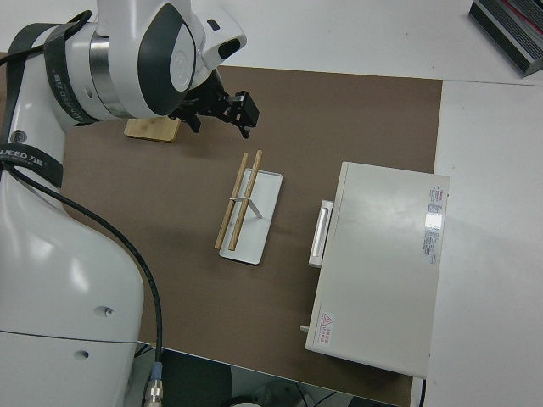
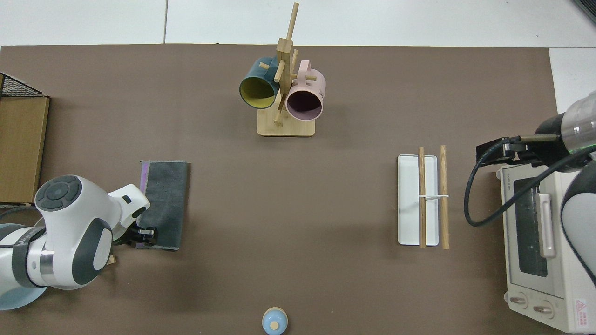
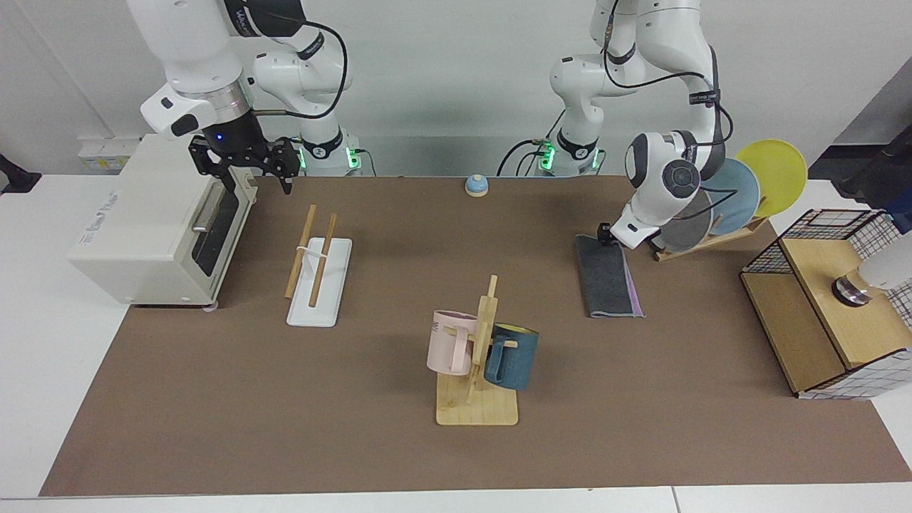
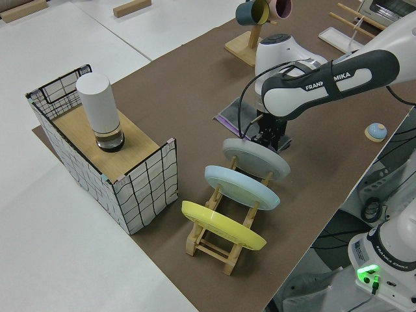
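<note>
One arm's white wrist [image 2: 72, 223] is at the left of the top view, its black gripper [image 2: 142, 234] over the lower part of a grey cloth [image 2: 162, 195] with a purple edge; its finger state is unclear. The other gripper [image 1: 237, 114] hangs above the mat near the microwave and a white holder [image 2: 408, 201] with two wooden sticks; its finger state is also unclear. A blue mug [image 2: 257, 83] and pink mug [image 2: 307, 106] hang on a wooden tree.
A plate rack holds yellow [image 4: 221, 231], blue and grey plates. A wire-sided shelf [image 2: 22, 145] stands beside it, the microwave [image 2: 553, 290] at the opposite end. A small blue round object [image 2: 274, 321] lies at the near edge. The middle is clear.
</note>
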